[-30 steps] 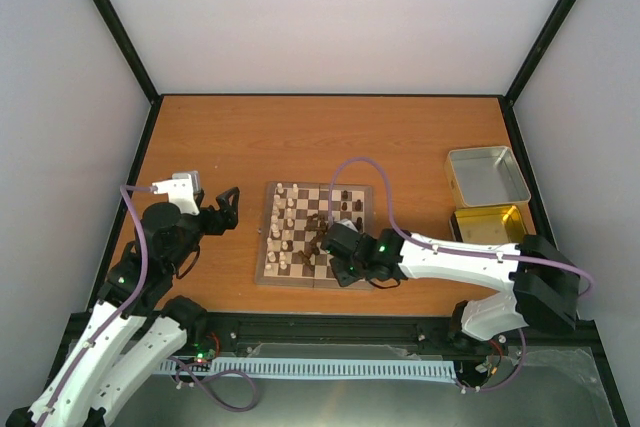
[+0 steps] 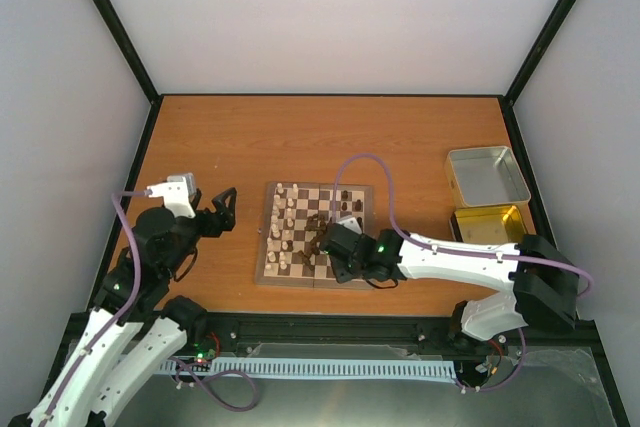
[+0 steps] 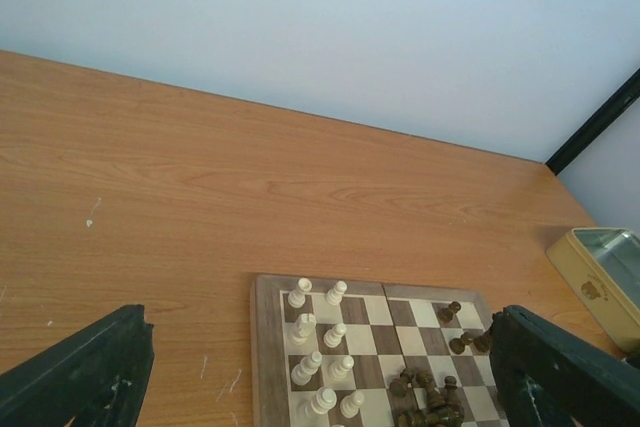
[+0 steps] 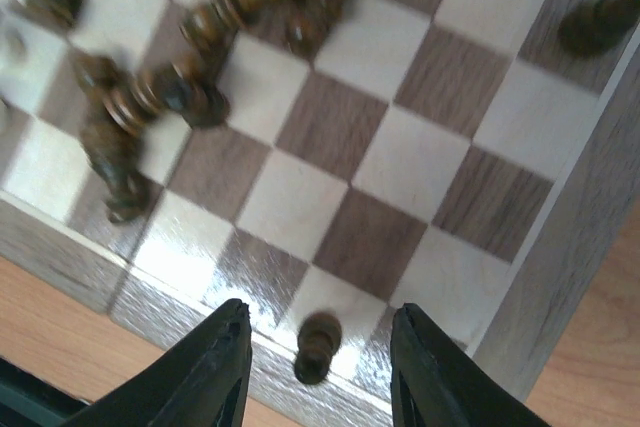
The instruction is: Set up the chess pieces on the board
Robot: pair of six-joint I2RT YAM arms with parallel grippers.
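The chessboard (image 2: 265,267) lies mid-table. White pieces (image 3: 305,370) stand in rows on its left; several dark pieces (image 4: 115,157) lie heaped near the middle, a few standing on the right. My right gripper is open low over the board's near right part, its fingers either side of one small dark piece (image 4: 318,342), which stands on a square; contact is not visible. My left gripper (image 2: 224,202) is open, raised left of the board, nothing between its fingers.
A silver tin (image 2: 485,177) and a gold tin (image 2: 488,225) sit at the table's right. The table's back and left are clear. The right arm covers part of the board in the top view.
The right arm has shifted slightly over the board's near right. The left arm has moved very slightly.
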